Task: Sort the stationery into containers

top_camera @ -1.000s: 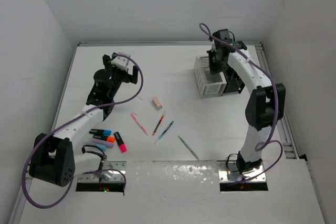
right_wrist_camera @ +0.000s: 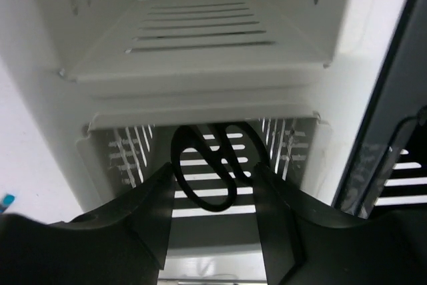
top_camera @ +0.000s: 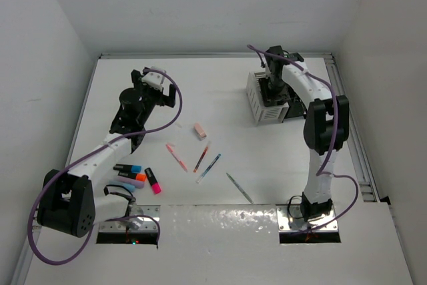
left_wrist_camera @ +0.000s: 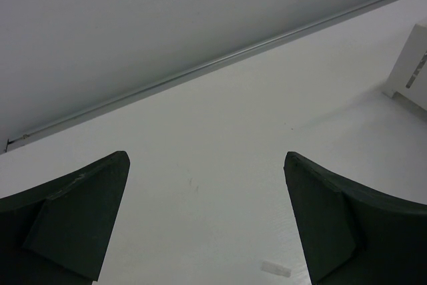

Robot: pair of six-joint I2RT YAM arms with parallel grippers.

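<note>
My right gripper stands open over a white slotted container [top_camera: 257, 101]; in the right wrist view black scissor handles [right_wrist_camera: 227, 185] lie inside, just beyond the fingertips. My left gripper [top_camera: 153, 91] is open and empty above the table's left part. Loose stationery lies on the table: several markers [top_camera: 153, 179] at lower left, a pink eraser [top_camera: 199, 131], and several pens [top_camera: 237, 187] in the middle.
A black organizer [right_wrist_camera: 360, 171] stands right of the white container. The back middle and right front of the table [top_camera: 213, 85] are clear. Walls border the table at the back and sides.
My right gripper and arm have moved toward the front, lower over the white container in the top view. The left arm and the loose stationery are unchanged.
</note>
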